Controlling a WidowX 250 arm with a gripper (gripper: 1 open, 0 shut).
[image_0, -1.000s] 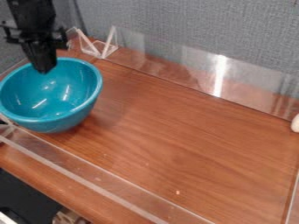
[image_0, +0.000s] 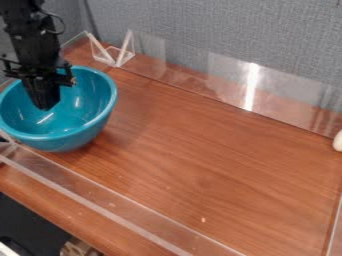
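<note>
A large teal bowl (image_0: 74, 125) sits at the left end of the wooden table. My black gripper (image_0: 43, 95) reaches down from the upper left into the bowl's top, over its far left part. Its fingertips are dark and small, and I cannot tell whether they are open or what, if anything, is between them. The bowl's inside looks empty where it is visible.
A clear acrylic triangular piece (image_0: 112, 52) stands at the back left against the wall. A small white object (image_0: 335, 141) is at the far right edge. The wooden table (image_0: 214, 170) is clear in the middle and right, with transparent panels along its edges.
My gripper has moved downward from above the bowl into its opening. The bowl looks to be in about the same place.
</note>
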